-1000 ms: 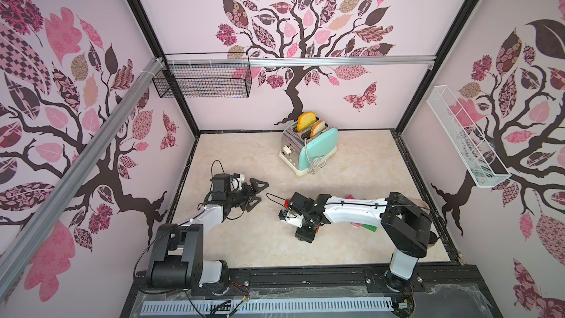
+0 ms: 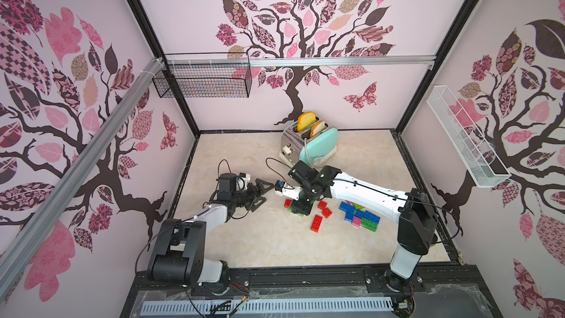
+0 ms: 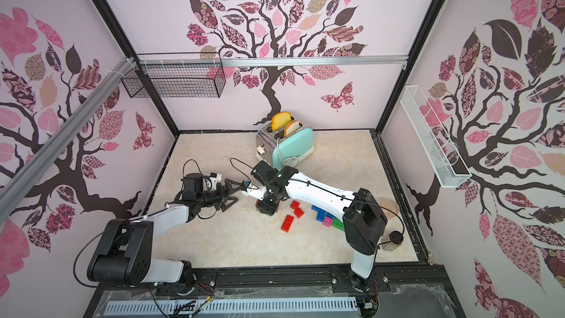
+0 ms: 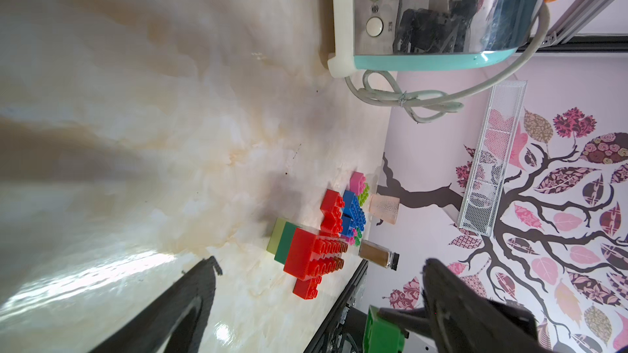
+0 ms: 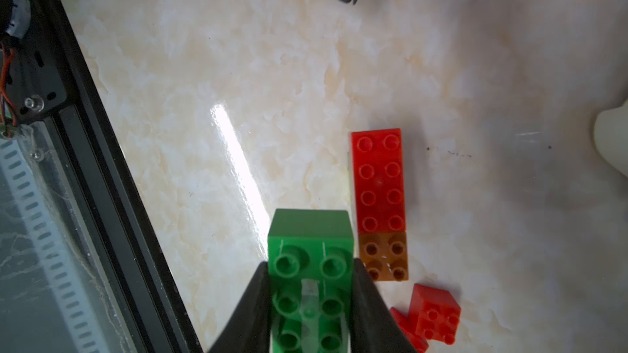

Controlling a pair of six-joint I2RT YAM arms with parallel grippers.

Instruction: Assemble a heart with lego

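In the right wrist view my right gripper is shut on a green brick (image 5: 310,222), raised above the table. Beside it lie a red brick (image 5: 378,179) with an orange brick (image 5: 382,255) at its end, and more red bricks (image 5: 433,310). My left gripper stands open to the left of the right one, nothing between its fingers. Its view shows red bricks (image 4: 301,255) with green ones beneath. Blue, pink and green bricks (image 2: 359,216) form a group at the table's right.
A toaster (image 2: 317,144) with a coiled cable stands at the back centre. The table (image 2: 226,147) is clear at back left, back right and along the front left. Wire baskets (image 2: 200,79) hang on the walls.
My right gripper has risen and moved toward the back from its low place near the front bricks, uncovering them. My left arm has shifted slightly right.
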